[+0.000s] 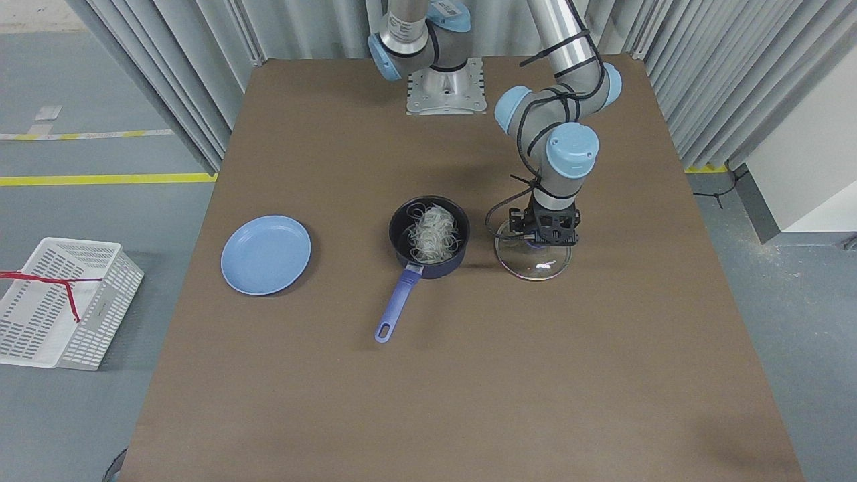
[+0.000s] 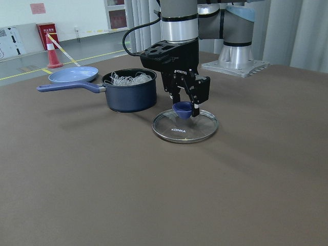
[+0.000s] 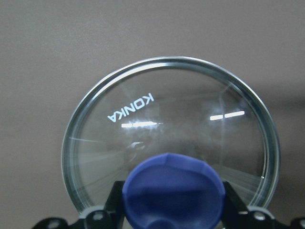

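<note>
My gripper is down over the glass lid, which lies on the table right of the pot. The lid's blue knob sits between the fingers, which appear to touch it on both sides; how firmly they are closed is unclear. The dark blue pot holds white noodle-like strands, its long handle pointing to the front. A light blue plate lies left of the pot.
The brown table is clear across its front half. A white basket with red straps is on the floor at the left, off the table.
</note>
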